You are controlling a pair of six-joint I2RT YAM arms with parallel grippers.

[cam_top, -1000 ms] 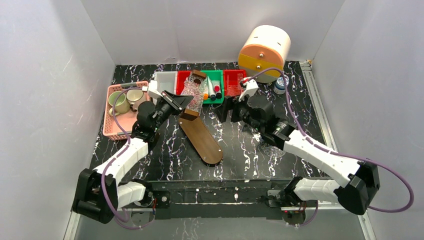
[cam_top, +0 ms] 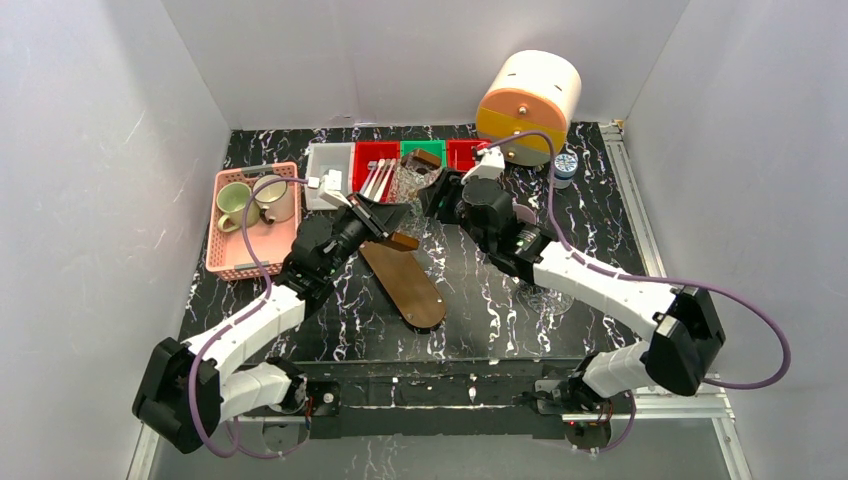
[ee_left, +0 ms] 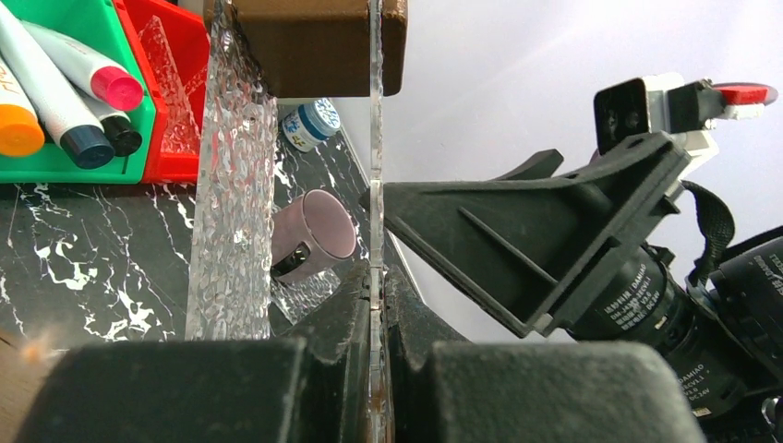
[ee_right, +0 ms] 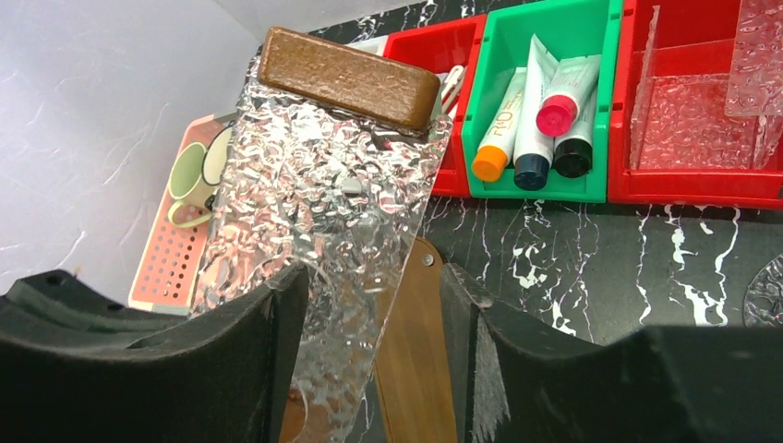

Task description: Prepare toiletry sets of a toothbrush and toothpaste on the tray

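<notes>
A clear, rippled tray (ee_right: pixel 319 208) with brown end handles (ee_right: pixel 349 78) hangs tilted above the table, with my left gripper shut on its edge. My right gripper faces the tray from the right, fingers parted; in its view the tray's edge shows between the fingers, but whether they touch cannot be told. Several toothpaste tubes (ee_right: pixel 536 115) lie in the green bin (ee_right: pixel 591 175), capped orange, dark blue, pink and black. White toothbrushes (cam_top: pixel 379 178) stick out of the red bin (cam_top: pixel 363 155) to its left.
A long brown board (cam_top: pixel 405 285) lies mid-table under the tray. Mugs (cam_top: pixel 237 205) sit in a pink basket (cam_top: pixel 225 262) at left. A mauve mug (ee_left: pixel 319 231) and blue-white jar (cam_top: pixel 564 168) stand at right, near a yellow-orange rounded box (cam_top: pixel 530 95). The front right surface is mostly clear.
The left arm has carried the tray to the right, over the green bin's front. My right gripper has come left toward the tray, closing the gap between the two arms.
</notes>
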